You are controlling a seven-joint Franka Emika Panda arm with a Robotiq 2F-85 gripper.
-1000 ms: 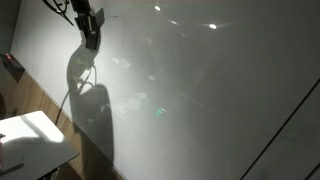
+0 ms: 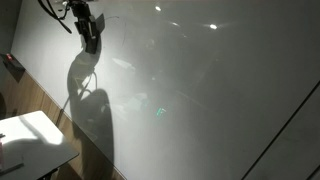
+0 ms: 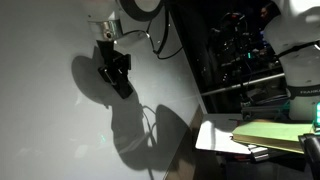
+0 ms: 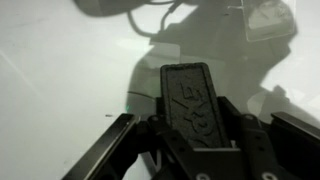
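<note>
A dark block like a whiteboard eraser (image 4: 193,105), with raised lettering on its face, fills the middle of the wrist view. My gripper is shut on it, fingers on either side. In exterior view 1 the gripper (image 2: 91,40) is at the upper left, close in front of the whiteboard (image 2: 210,80). Exterior view 2 shows the gripper (image 3: 115,70) from the other side, its shadow on the board. Whether the block touches the board I cannot tell. A small green mark (image 2: 160,112) is on the board, lower right of the gripper.
A clear holder (image 4: 268,18) shows at the upper right of the wrist view. A small white table (image 2: 35,145) stands at the lower left of exterior view 1. Most of the board right of the gripper is free, with a dark seam (image 2: 280,133) farther right.
The gripper has barely moved, and the cable beside it has shifted slightly. A small bright reflection on the upper part of the board is still visible.
</note>
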